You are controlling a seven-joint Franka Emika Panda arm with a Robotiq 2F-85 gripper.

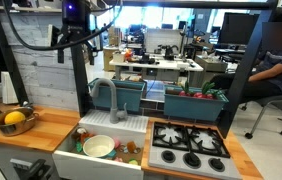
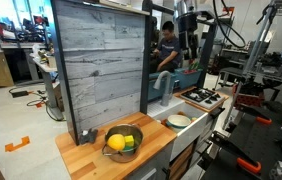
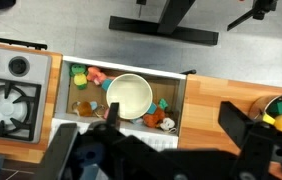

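Note:
High above the counter, my gripper [image 1: 75, 54] hangs open with nothing between its fingers. An open drawer [image 1: 104, 163] lies below it, in front of the sink. Inside the drawer are a white bowl [image 3: 130, 96] and several small toy-like items, among them a green and yellow one [image 3: 78, 75], a pink one [image 3: 96, 76] and a red one [image 3: 154, 117]. On the counter to the left stands a metal pot [image 2: 122, 142] holding a yellow round item [image 2: 116, 142] and other things.
A stove [image 1: 191, 148] with black grates sits right of the drawer. The grey faucet [image 1: 113, 95] rises behind it, near blue planters [image 1: 194, 105]. A grey plank wall [image 2: 108, 72] bounds the counter's left side. Bare wood [image 3: 213, 100] lies between drawer and pot.

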